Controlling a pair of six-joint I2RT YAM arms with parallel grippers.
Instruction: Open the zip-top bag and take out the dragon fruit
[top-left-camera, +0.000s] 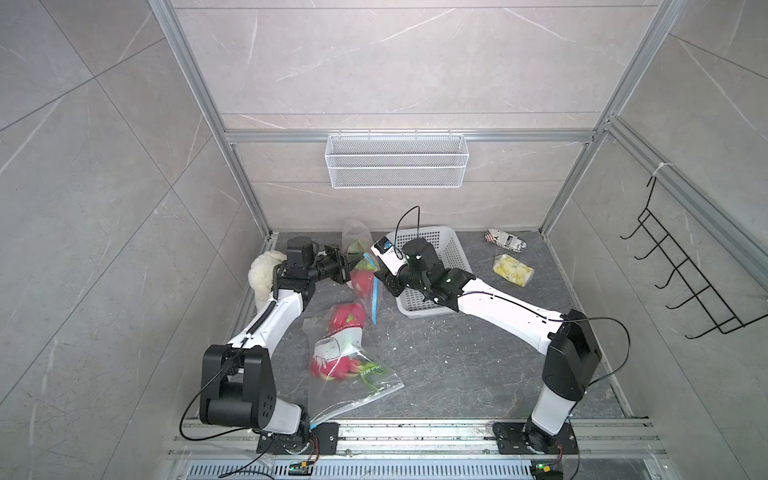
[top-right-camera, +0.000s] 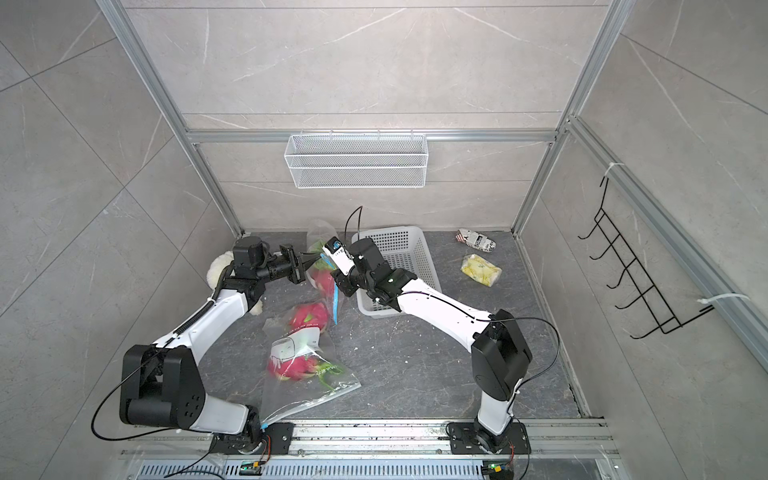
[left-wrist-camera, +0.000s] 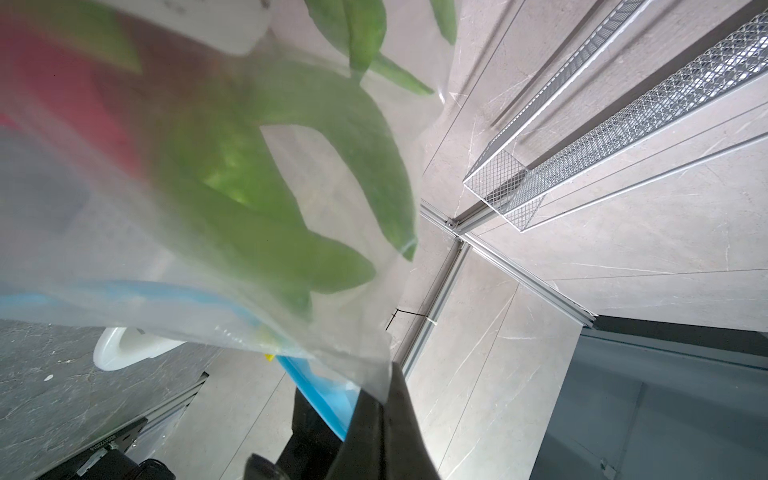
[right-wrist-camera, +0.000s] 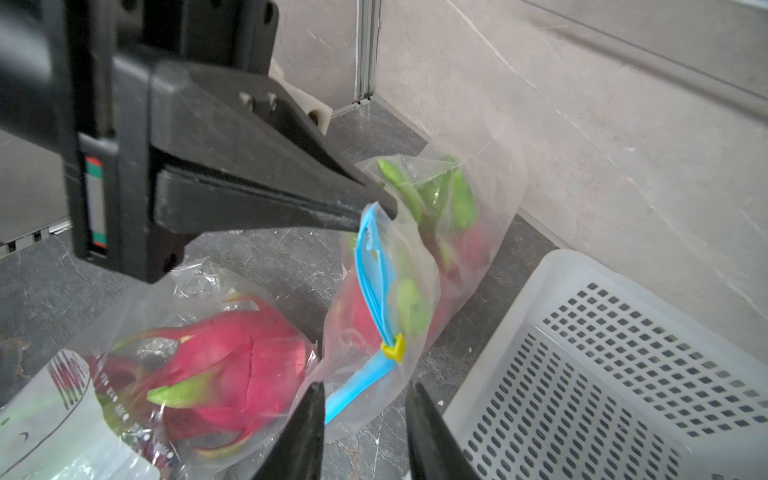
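A clear zip bag (right-wrist-camera: 480, 256) with a dragon fruit (right-wrist-camera: 356, 308) inside stands at the back left. Its blue zip (right-wrist-camera: 364, 388) carries a yellow slider (right-wrist-camera: 394, 348); above the slider, the blue strips stand apart up to the corner. Pinched at that corner, the bag is held by my left gripper, shut on its thin edge. In the left wrist view, the film and green leaves (left-wrist-camera: 240, 184) fill much of the picture. My right gripper is open, its fingers (right-wrist-camera: 436, 432) below the slider, with nothing seen gripped between them.
Several dragon fruits lie in a second clear bag (top-left-camera: 340, 352) at the front left. A white basket (top-left-camera: 444, 248) stands right of the held bag, under my right arm. Two packets (top-left-camera: 512, 270) lie back right; the front middle is bare.
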